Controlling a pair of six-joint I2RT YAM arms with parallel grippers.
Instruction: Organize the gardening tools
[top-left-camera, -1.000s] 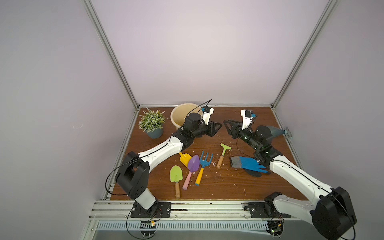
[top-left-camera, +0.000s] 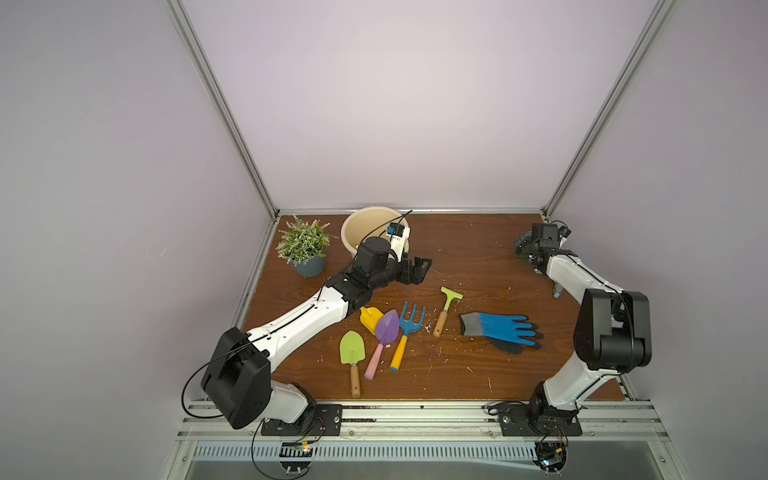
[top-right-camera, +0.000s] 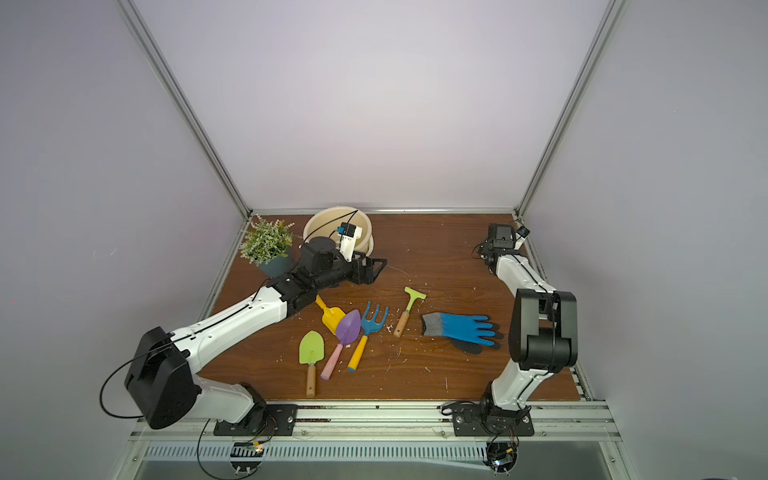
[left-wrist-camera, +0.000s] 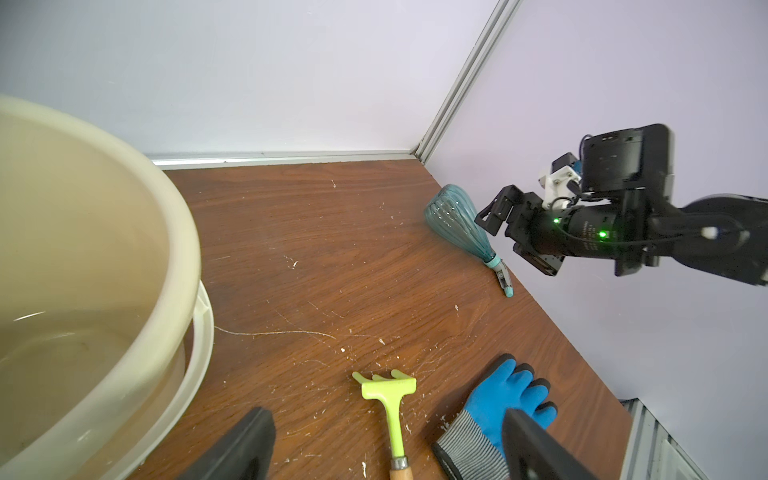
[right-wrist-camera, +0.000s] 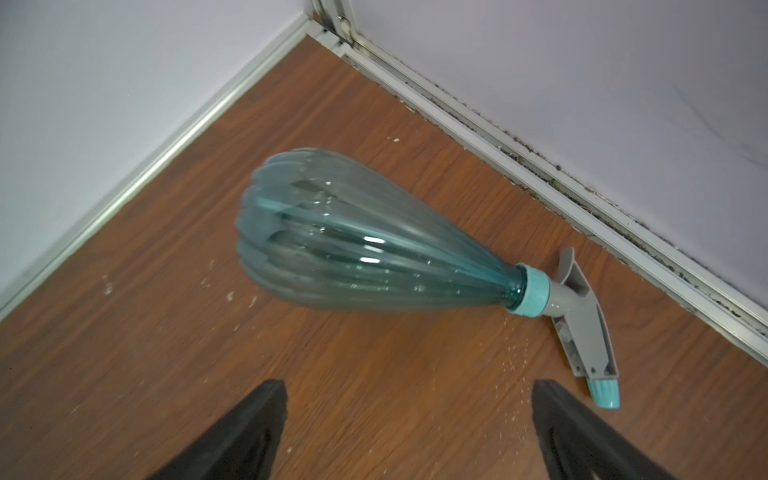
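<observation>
A green trowel (top-left-camera: 352, 347), yellow scoop (top-left-camera: 369, 318), purple trowel (top-left-camera: 387, 325), blue fork (top-left-camera: 411, 320), lime rake (top-left-camera: 449, 295) and blue gloves (top-left-camera: 500, 325) lie on the wooden table. My left gripper (top-left-camera: 417, 269) hangs open beside the cream bucket (left-wrist-camera: 88, 240), above the rake. At the back right, my right gripper (top-right-camera: 489, 254) is open over a teal spray bottle (right-wrist-camera: 376, 240) lying on its side, with nothing between its blurred fingers.
A potted plant (top-left-camera: 304, 242) stands left of the bucket. The middle back of the table is clear. White walls enclose the sides and back, close to the spray bottle.
My right arm has swung from the middle out to the back right, over the spray bottle. My left gripper has moved slightly left and down. The spray bottle appears turned.
</observation>
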